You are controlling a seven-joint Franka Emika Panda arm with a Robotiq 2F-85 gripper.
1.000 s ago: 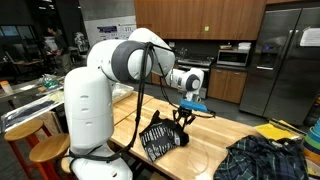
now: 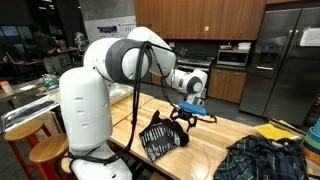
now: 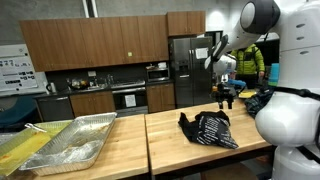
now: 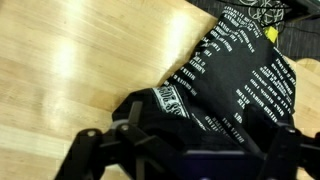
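Observation:
A black cloth with white printed lettering point(image 4: 240, 75) lies crumpled on the wooden table, with its near part bunched up below the fingers in the wrist view. The same black cloth point(image 2: 158, 140) spreads to the left of and below the gripper in exterior view 1, and the cloth point(image 3: 208, 127) shows as a loose heap in exterior view 2. My gripper is open above the bunched part, its fingers wide apart. Nothing is visibly held between them. In exterior view 2 the gripper point(image 3: 226, 102) hangs over the cloth's far side.
A dark patterned cloth pile point(image 2: 265, 158) covers the table's right side in exterior view 1, near a yellow item point(image 2: 276, 130). A foil tray point(image 3: 75, 140) stands left in exterior view 2. Bare wood point(image 4: 85, 50) lies beside the black cloth. A person stands behind the table.
My gripper looks slightly higher above the cloth than a second ago, with its fingers a little further apart. The black cloth shows no clear movement.

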